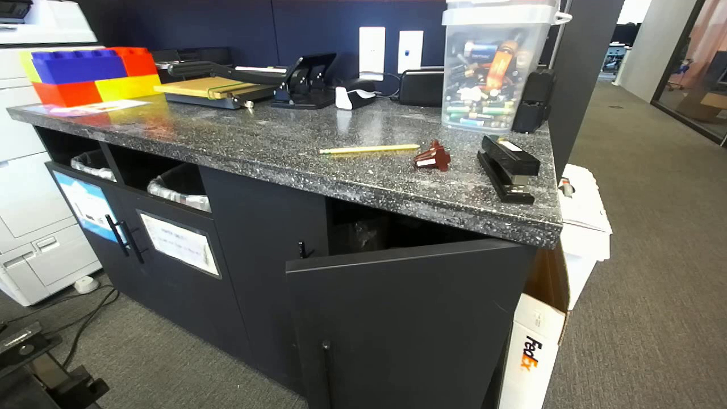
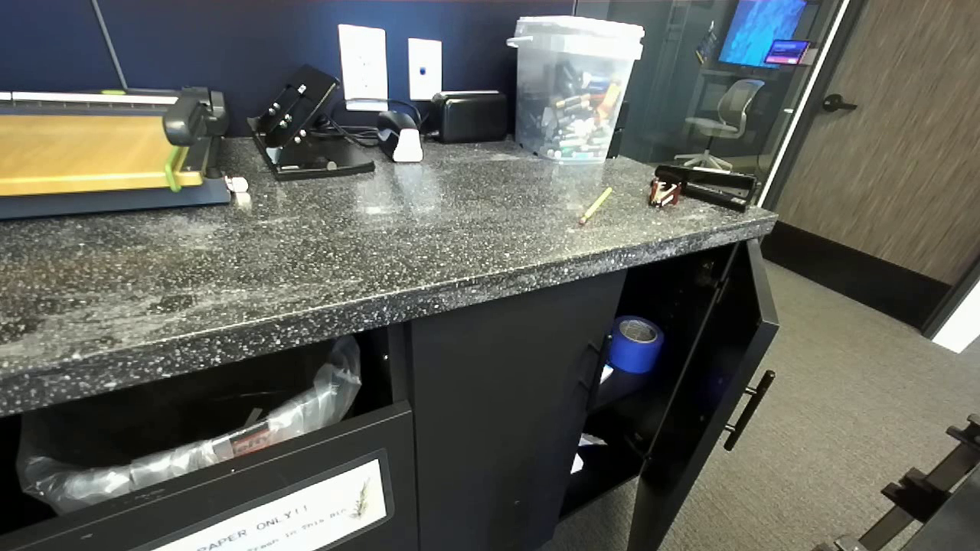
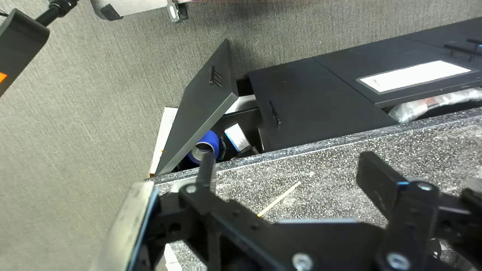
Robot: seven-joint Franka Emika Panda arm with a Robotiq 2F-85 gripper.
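My gripper is open in the wrist view, its two fingers wide apart with nothing between them. Beyond the fingers, the speckled countertop carries a yellow pencil (image 3: 280, 198), partly hidden by the gripper body. The same pencil (image 1: 370, 149) lies flat on the counter in exterior view 1, close to a dark red staple remover (image 1: 433, 157). A black stapler (image 1: 508, 169) rests near the counter's right end. Below, a black cabinet door (image 2: 705, 404) stands ajar, and a roll of blue tape (image 2: 635, 344) shows on the shelf inside. Neither exterior view shows the gripper.
A clear bin of batteries (image 1: 480, 75) stands at the back right of the counter. Farther left are a black stand (image 1: 304, 82), a paper cutter (image 2: 92, 151) and large toy blocks (image 1: 92, 75). A FedEx box (image 1: 535, 347) occupies the floor beside the cabinet. The counter's middle is clear.
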